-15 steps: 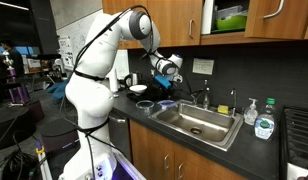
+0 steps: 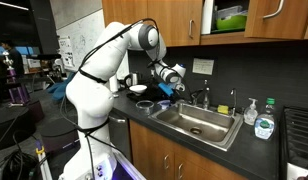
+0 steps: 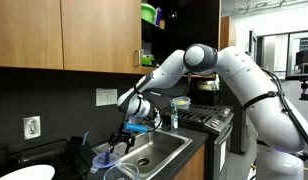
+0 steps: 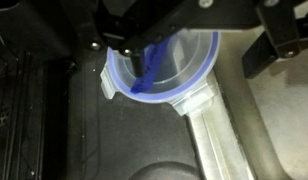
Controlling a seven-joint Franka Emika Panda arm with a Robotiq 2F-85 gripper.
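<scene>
In the wrist view a clear round container [image 4: 179, 75] with a blue rim and clip tabs lies under my gripper, beside the sink's edge. A dark blue strip [image 4: 154, 70] crosses the container near one finger; whether it lies inside or belongs to the finger, I cannot tell. Exterior view 1 has the gripper [image 2: 174, 82] above the counter at the sink's left end, with blue patches at its fingers. Exterior view 2 shows the gripper [image 3: 134, 128] over the blue-rimmed container [image 3: 103, 159]. My fingers stand open, and nothing is visibly clamped between them.
The steel sink [image 2: 199, 122] fills the middle of the counter, its faucet [image 2: 205, 97] behind. A soap bottle [image 2: 250, 111] and a green-labelled bottle [image 2: 265, 121] stand to the right. Clear dishes, such as this bowl [image 3: 34, 173], sit left of the sink.
My gripper has come down toward the counter and slightly to the right over the last second. The sink and bottles have stayed where they were.
</scene>
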